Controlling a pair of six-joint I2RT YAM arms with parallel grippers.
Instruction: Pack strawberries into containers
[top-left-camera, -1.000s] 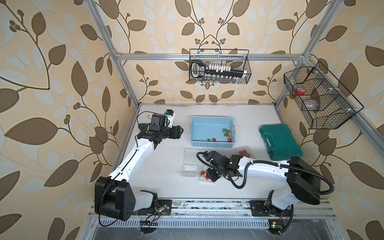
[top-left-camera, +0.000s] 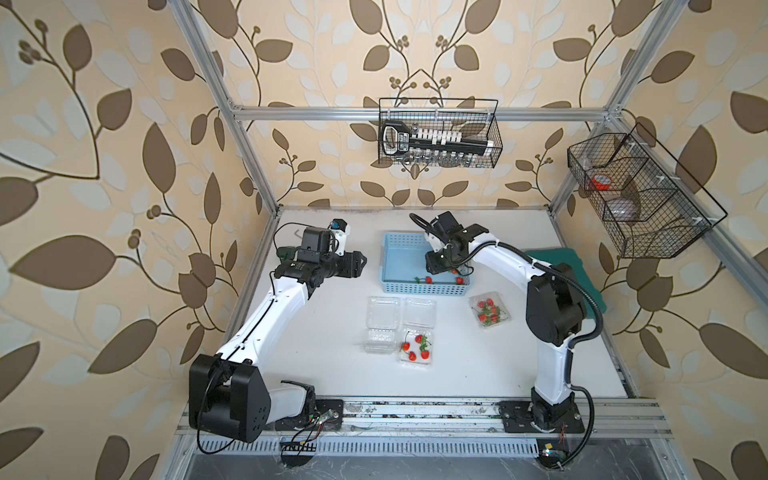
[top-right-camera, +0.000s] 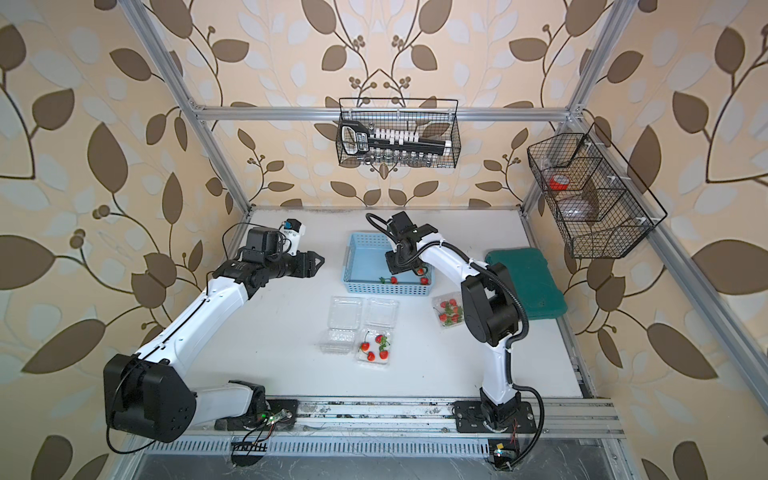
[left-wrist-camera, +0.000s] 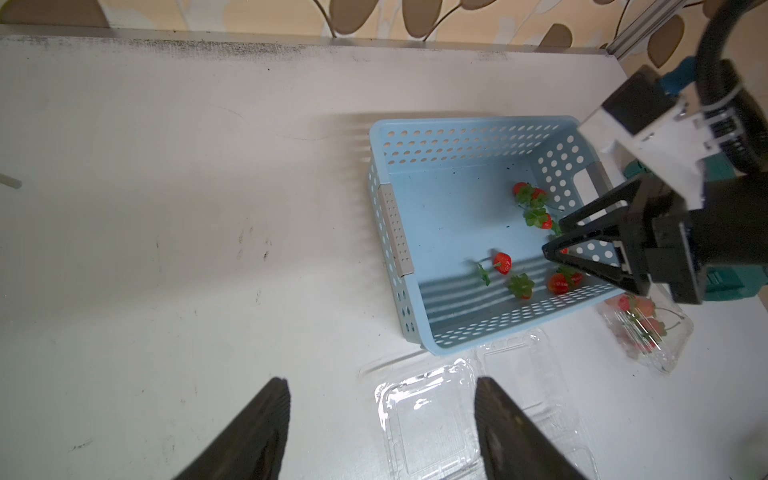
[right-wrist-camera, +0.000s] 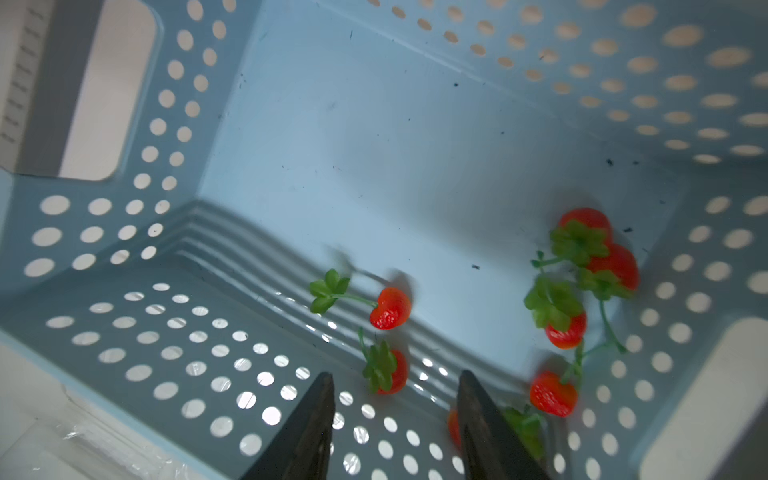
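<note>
Several strawberries with leaves lie in the blue basket, along its front and right. My right gripper hangs open over them, fingertips near the front wall, holding nothing. My left gripper stays left of the basket; its fingertips are apart in the left wrist view, with nothing visible between them. In front of the basket are clear clamshells: an empty one, one holding several strawberries, and a filled one at right.
A green case lies at the right edge. Wire baskets hang on the back and right walls. The table is clear left of the basket and at its back.
My right arm has swung from over the front clamshell up and back to over the blue basket, uncovering the strawberries in the clamshells. The left arm is unchanged.
</note>
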